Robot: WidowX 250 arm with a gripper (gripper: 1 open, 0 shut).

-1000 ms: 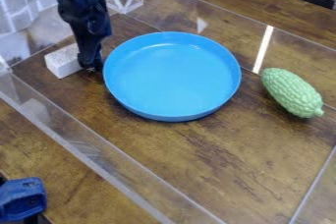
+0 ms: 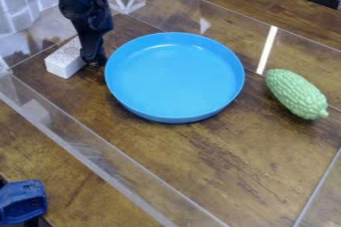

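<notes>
The black gripper (image 2: 91, 50) reaches down from the upper left, its tip low beside a white block (image 2: 64, 60) on the wooden table. The fingers overlap the block's right end, and whether they stand apart is hard to make out. A large blue plate (image 2: 173, 77) lies just right of the gripper. A pale green bumpy gourd (image 2: 296, 94) rests farther right.
A blue object (image 2: 19, 203) sits at the lower left edge. Clear plastic strips or panels border the work area, with a white curtain at upper left. The lower middle of the table (image 2: 200, 171) is bare.
</notes>
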